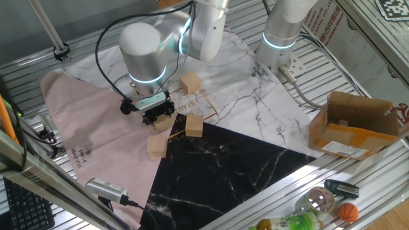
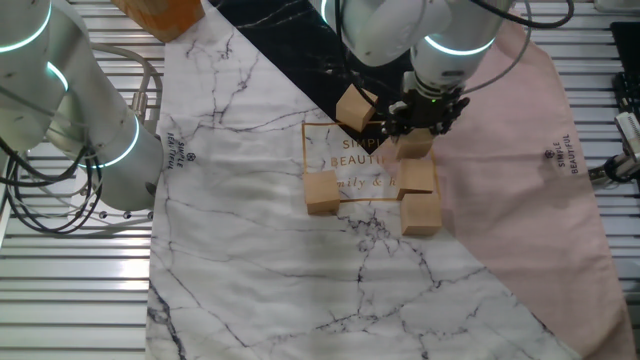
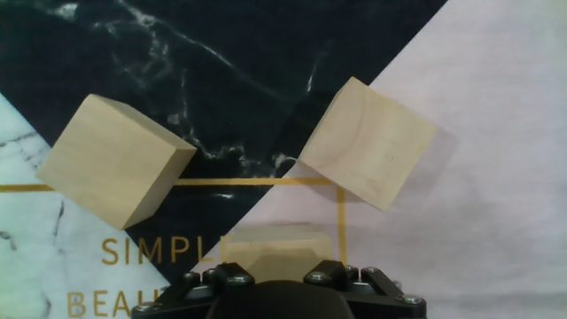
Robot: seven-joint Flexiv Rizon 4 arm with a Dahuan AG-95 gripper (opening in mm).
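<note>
My gripper (image 1: 158, 115) points down at a light wooden block (image 1: 165, 122) close to the pink and black border. In the wrist view, the fingers (image 3: 229, 276) stand apart at the bottom edge. The near block (image 3: 276, 252) shows between and beyond them, its lower part hidden by the gripper. Whether the fingers press on it cannot be made out. Beyond lie two more cubes, a left block (image 3: 115, 164) on the black and white cloth and a right block (image 3: 368, 146) at the pink edge. From the other side, the gripper (image 2: 425, 118) covers part of the block (image 2: 414, 145).
Further blocks lie nearby: one on the white marble (image 2: 322, 190), and two in a row, a middle block (image 2: 415, 177) and an end block (image 2: 421, 214). A cardboard box (image 1: 348, 131) stands at the right. The middle of the black cloth (image 1: 217, 172) is clear.
</note>
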